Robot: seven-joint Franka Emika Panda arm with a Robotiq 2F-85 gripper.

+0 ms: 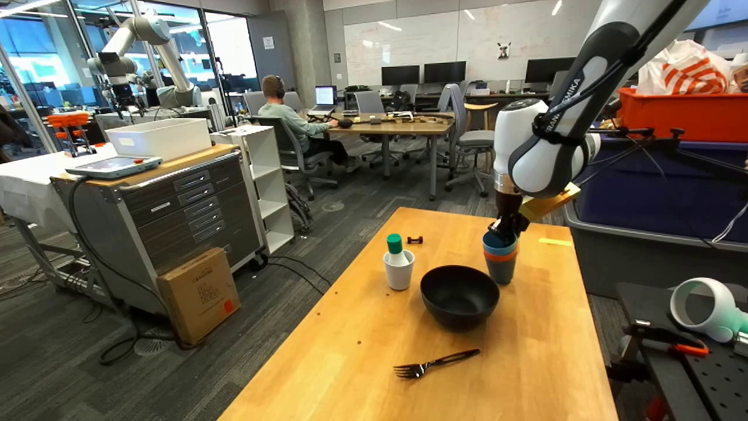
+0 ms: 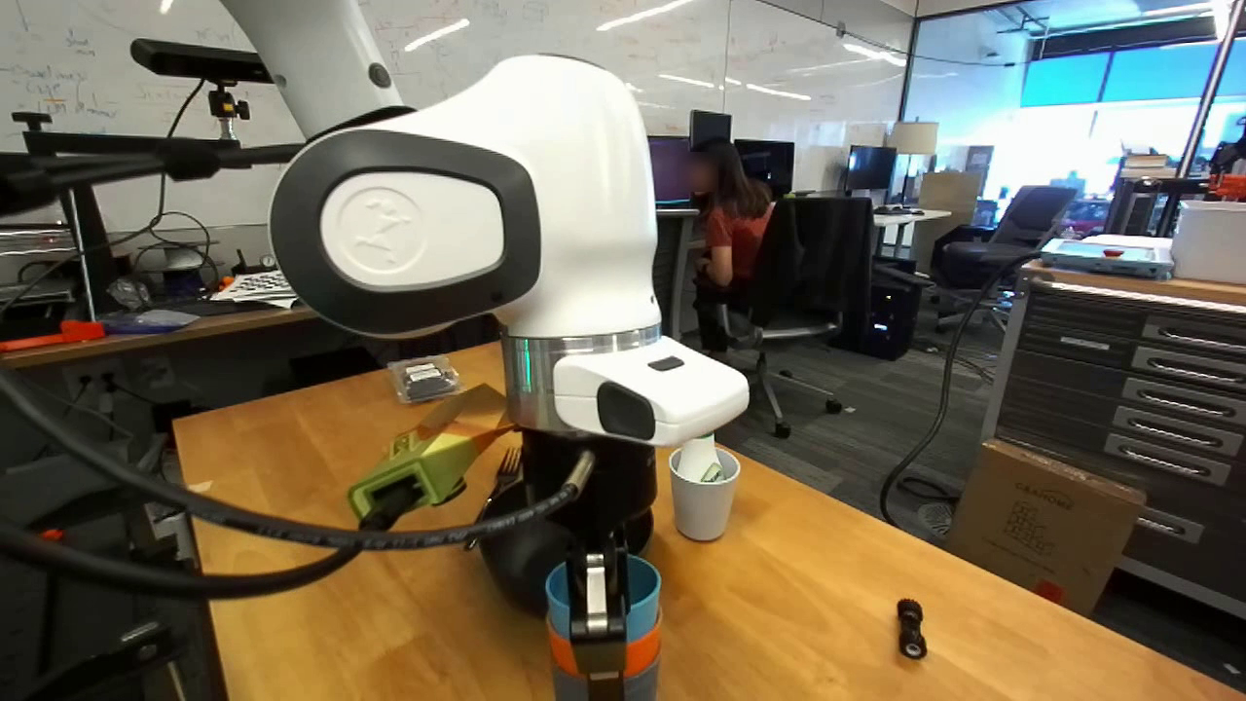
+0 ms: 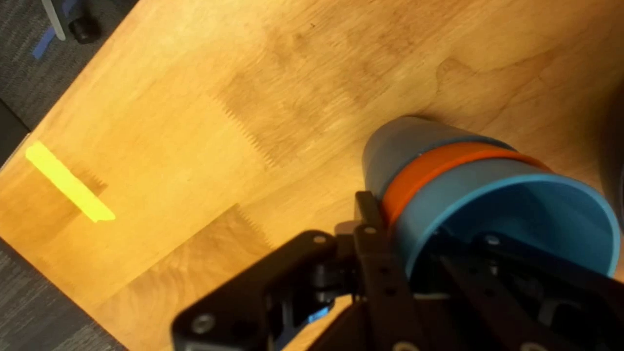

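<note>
A nested stack of cups, with a blue cup on top, an orange cup below it and a grey cup lowest, stands close to the black bowl. My gripper reaches down to the stack and is shut on the blue cup's wall. In the wrist view one finger lies outside the cups while the other is inside the blue cup. From these views I cannot tell whether the stack's base touches the table.
A white cup holding a green-capped bottle stands left of the bowl. A black fork lies in front, and a small dark dumbbell-shaped piece behind. Yellow tape marks the table's right side. The near table is mostly clear.
</note>
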